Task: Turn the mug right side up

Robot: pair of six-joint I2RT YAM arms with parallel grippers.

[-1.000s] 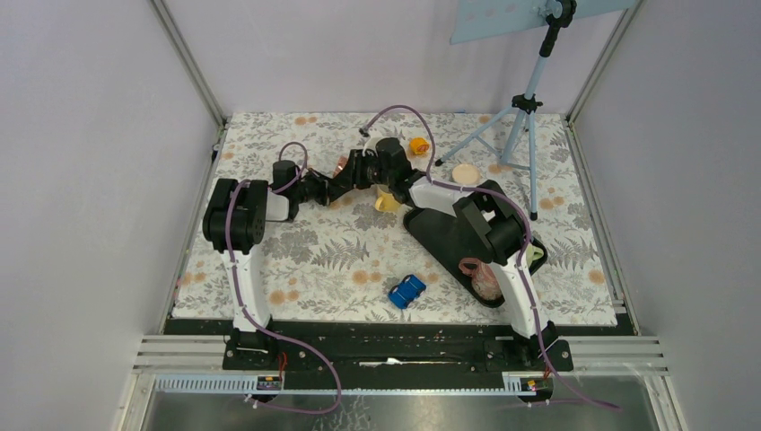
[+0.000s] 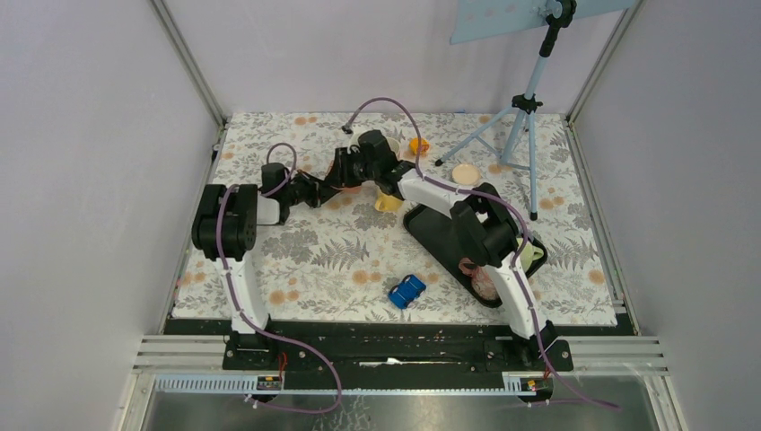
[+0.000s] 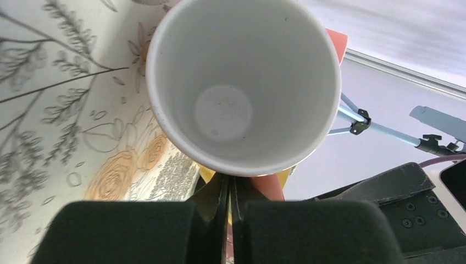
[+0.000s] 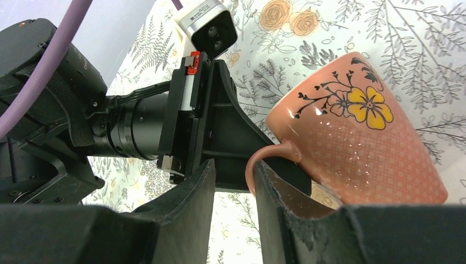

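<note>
The salmon-pink mug point(image 4: 357, 148) with a yellow flower lies tilted on its side, its white interior point(image 3: 242, 82) facing my left gripper, which is shut at the lower rim. In the top view the mug is mostly hidden under both grippers. My right gripper stands part open above the mug's handle point(image 4: 280, 151), one finger against or just in front of it; whether it touches is unclear. The left gripper's black body reaches under the handle in the right wrist view.
A yellow cup point(image 2: 388, 203) is just right of the grippers, with a small orange object point(image 2: 418, 145) behind. A black tray point(image 2: 435, 241), a tan disc point(image 2: 466, 174) and a tripod point(image 2: 529, 126) stand right. A blue toy car point(image 2: 406, 292) lies in front; the left front is clear.
My left arm has moved slightly leftward. My right gripper has also shifted a little to the left and toward the back.
</note>
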